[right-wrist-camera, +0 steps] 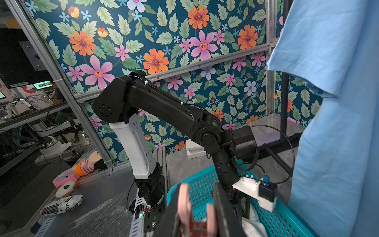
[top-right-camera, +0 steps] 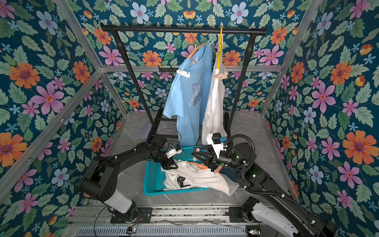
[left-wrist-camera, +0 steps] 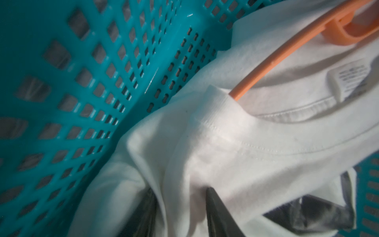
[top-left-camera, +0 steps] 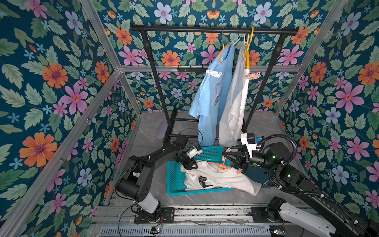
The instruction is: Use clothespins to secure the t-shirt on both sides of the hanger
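A white t-shirt [top-left-camera: 213,179] lies in the teal basket [top-right-camera: 158,185], an orange hanger [left-wrist-camera: 276,55] inside its collar, a dark print below. My left gripper is down on the shirt at one shoulder, its fingers part open either side of a fabric fold at the hanger's end. My right gripper is shut on a pink clothespin [right-wrist-camera: 184,205], held over the basket's right part above the hanger.
A blue shirt [top-right-camera: 185,102] and a pale shirt [top-right-camera: 213,118] hang on the black rack [top-right-camera: 158,29] behind the basket, with clothespins on them. Metal frame rails and flowered walls bound the space.
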